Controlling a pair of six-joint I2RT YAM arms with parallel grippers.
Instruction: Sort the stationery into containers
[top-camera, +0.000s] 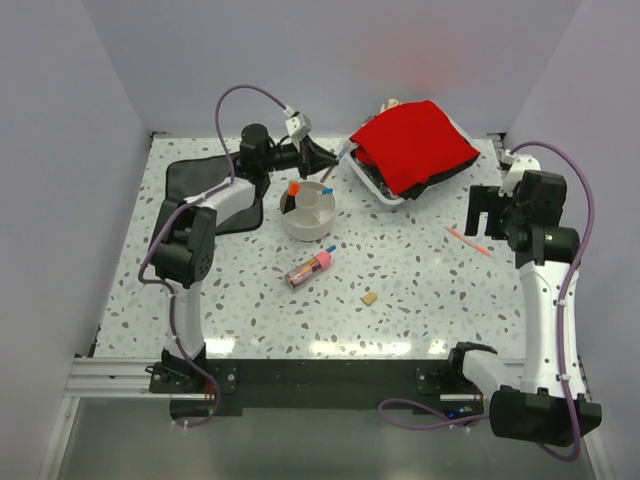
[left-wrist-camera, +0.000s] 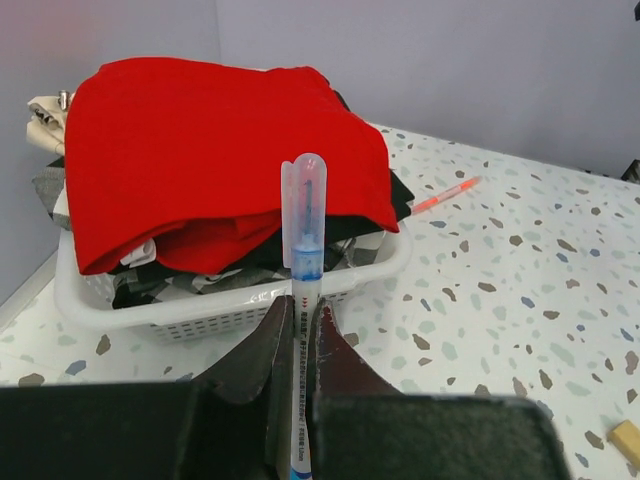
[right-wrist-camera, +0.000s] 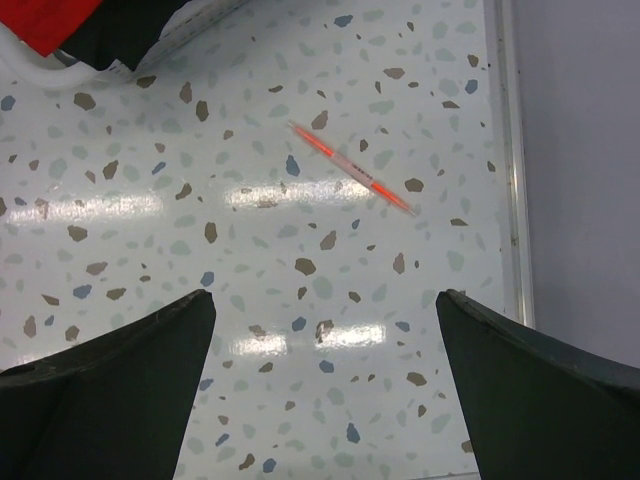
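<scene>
A clear-capped blue and white pen is clamped in my left gripper, held just behind the white round holder with orange and blue items in it. A pink bottle-like pencil container lies on the speckled table, with a small yellow block to its right. An orange pen lies at the right of the table, below my open right gripper, which has nothing between its fingers.
A white basket piled with red and dark cloths stands at the back right. A black mat lies at the left. The front middle of the table is mostly clear.
</scene>
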